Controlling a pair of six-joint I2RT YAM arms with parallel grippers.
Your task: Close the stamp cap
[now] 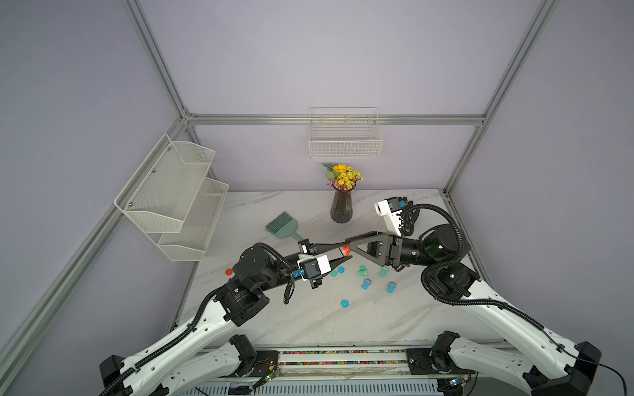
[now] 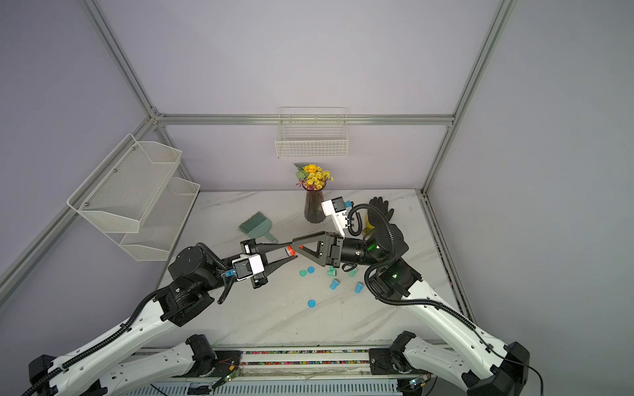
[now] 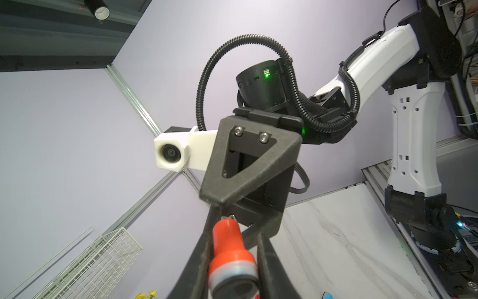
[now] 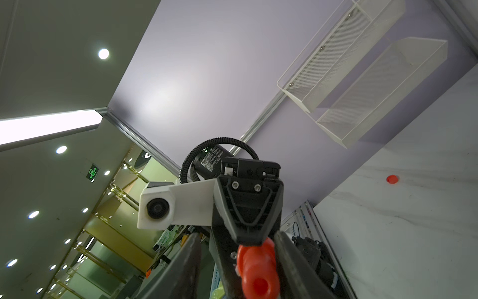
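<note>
A red stamp (image 3: pixel 228 239) with a white band and dark base is clasped by my left gripper, one finger on each side. It is in the air above the table. My right gripper is part open around the stamp's rounded red end, which lies closer to its right-hand finger in the right wrist view; a gap shows on the other side. Whether that finger touches it, I cannot tell. A flat red cap (image 4: pixel 392 179) lies loose on the marble table, also seen at the left in the top left view.
Blue stamps (image 1: pixel 366 283), green pieces (image 1: pixel 362 271) and a blue cap (image 1: pixel 344 303) lie below the grippers. Behind stand a flower vase (image 1: pixel 341 207) and a green brush (image 1: pixel 284 225). The table's front is mostly clear.
</note>
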